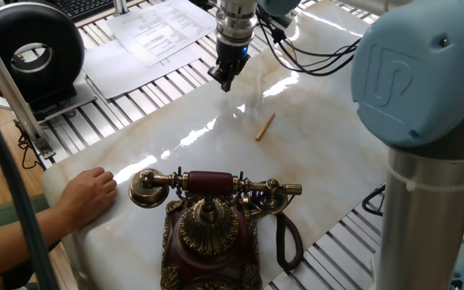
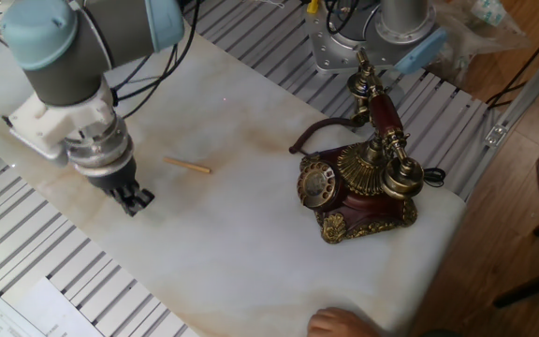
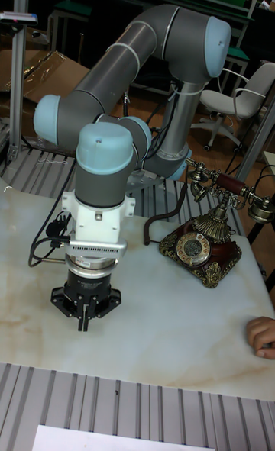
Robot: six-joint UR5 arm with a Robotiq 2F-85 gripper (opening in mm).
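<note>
My gripper (image 1: pixel 226 87) hangs above the pale marbled tabletop, its black fingers pointing down. In the third view its fingertips (image 3: pixel 85 325) sit close together, and nothing shows between them. A thin tan stick (image 1: pixel 265 126) lies on the tabletop, apart from the gripper; the second view shows the stick (image 2: pixel 187 165) to the right of the gripper (image 2: pixel 135 204). In the third view the stick cannot be made out. An ornate dark red and brass telephone (image 2: pixel 358 192) stands on the same top, well away from the gripper, its handset (image 1: pixel 210 182) resting on the cradle.
A person's hand (image 1: pixel 91 196) rests on the tabletop edge near the telephone. Paper sheets (image 1: pixel 155 36) and a black ring-shaped device (image 1: pixel 31 52) lie beyond the top. The telephone's cord (image 1: pixel 288 246) loops at its side. Bare tabletop (image 2: pixel 241 225) separates stick and telephone.
</note>
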